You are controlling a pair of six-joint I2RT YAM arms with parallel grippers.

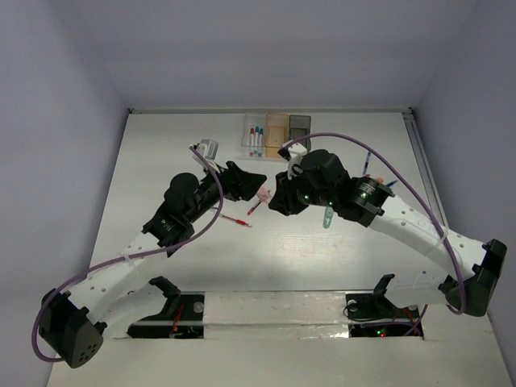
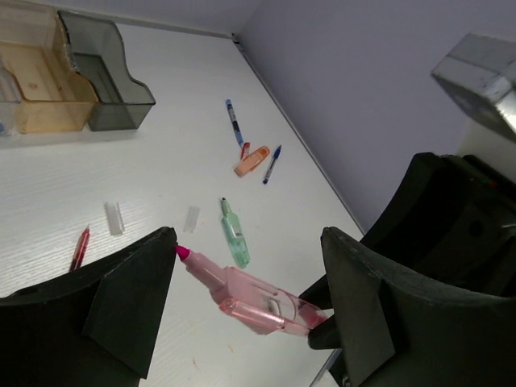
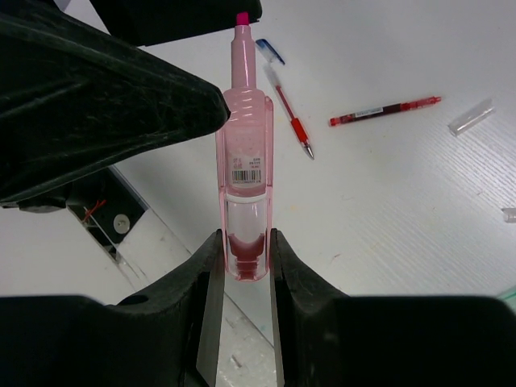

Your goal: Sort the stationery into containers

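Observation:
Held in the air between the arms is a pink highlighter, its magenta tip bare; my right gripper is shut on its rear end. My left gripper stands open, its two fingers on either side of the tip end in the left wrist view, without gripping it. On the table lie a red pen, a dark red marker, a green highlighter, an orange highlighter and blue pens. The clear organizer has several markers in its left compartment; its amber compartment and grey compartment look empty.
Loose clear caps lie on the white table near the dark red marker. Grey walls rise at the sides and back. The front middle of the table is free. Both arms are close together over the centre.

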